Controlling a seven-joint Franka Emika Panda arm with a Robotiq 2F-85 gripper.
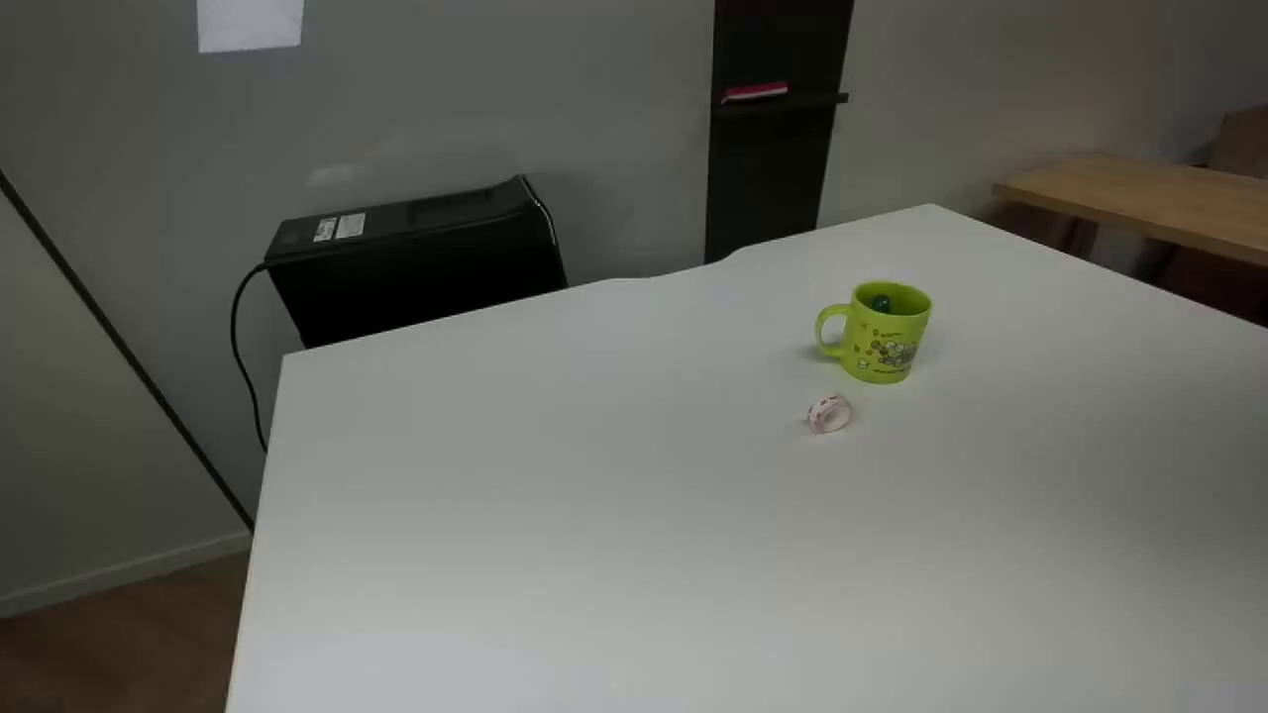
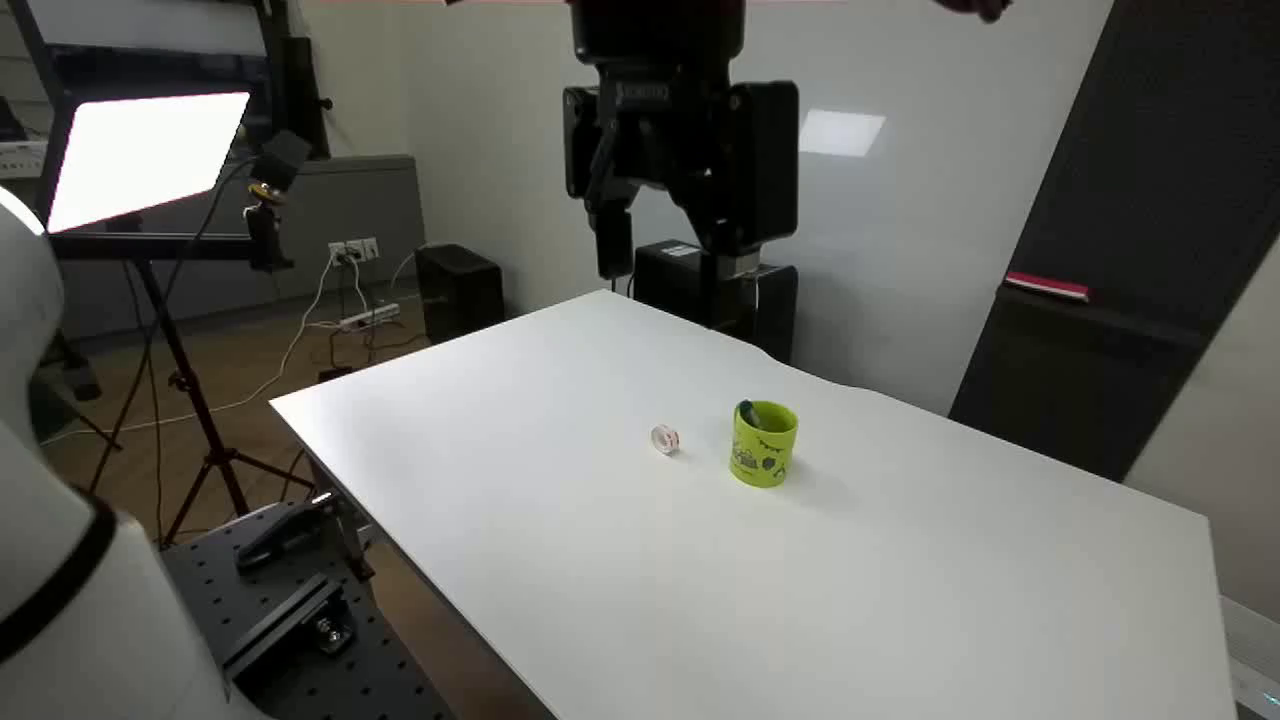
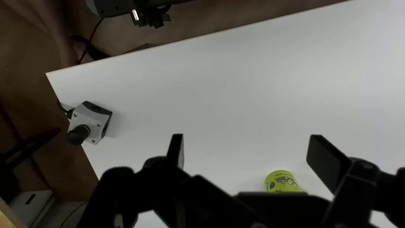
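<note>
A lime-green mug (image 1: pixel 877 339) with printed figures stands upright on the white table (image 1: pixel 535 499). Inside its mouth shows the end of something dark green (image 1: pixel 881 303), the rest of it hidden by the mug wall. Beside the mug, and apart from it, lies a small white-and-red roll (image 1: pixel 829 414), perhaps tape. High over the table in exterior view 2 hangs my gripper (image 2: pixel 666 270), its fingers spread wide and nothing between them. In the wrist view only part of the mug (image 3: pixel 281 181) shows past the gripper body; the roll is hidden there.
A grey box with a dark knob (image 3: pixel 89 123) sits near a table corner in the wrist view. Black cases (image 1: pixel 416 255) stand beyond the back edge. Most of the tabletop is bare.
</note>
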